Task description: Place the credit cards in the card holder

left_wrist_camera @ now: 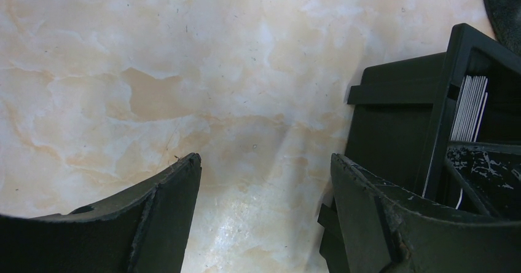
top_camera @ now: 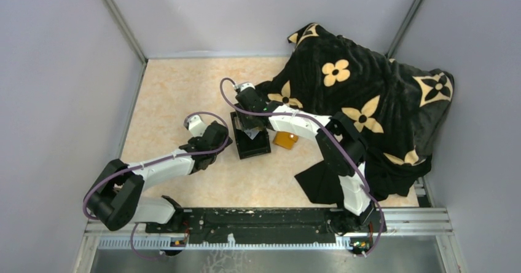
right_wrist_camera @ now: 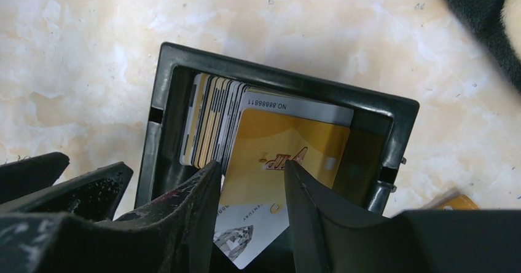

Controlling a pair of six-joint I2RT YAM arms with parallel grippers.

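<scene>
Several cards sit inside a black box (right_wrist_camera: pixel 270 70). At its left side a row of cards (right_wrist_camera: pixel 212 119) stands on edge. Beside the row, a gold card (right_wrist_camera: pixel 270 147) and a white card (right_wrist_camera: pixel 249 227) with a diamond picture lie slanted. Over these cards is my right gripper, its fingers apart, with the gold card's face visible through the gap; whether a finger touches it, I cannot tell. My left gripper stands open and empty just left of the box, above bare table.
A small brown item (top_camera: pixel 285 139), perhaps the card holder, lies right of the box. A dark flowered blanket (top_camera: pixel 368 101) covers the table's right side. Left of the box the tabletop (top_camera: pixel 178 88) is clear.
</scene>
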